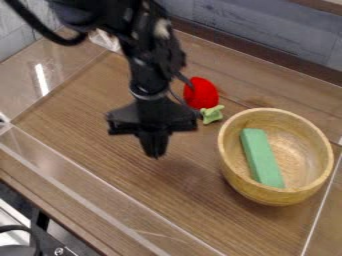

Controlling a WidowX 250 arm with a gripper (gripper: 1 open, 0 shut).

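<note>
The black robot arm reaches down from the top left to the middle of the wooden table, ending in my gripper (pixel 158 139), which looks shut with nothing visible between its fingers. A red object (pixel 201 92) lies behind it to the right, beside a small green piece (pixel 211 115). A round wooden bowl (pixel 313 150) at the right holds a long green block (pixel 261 158).
The table (pixel 80 170) is clear at the left and front. A black cable runs along the bottom left corner. Something pale is at the top left, behind the arm.
</note>
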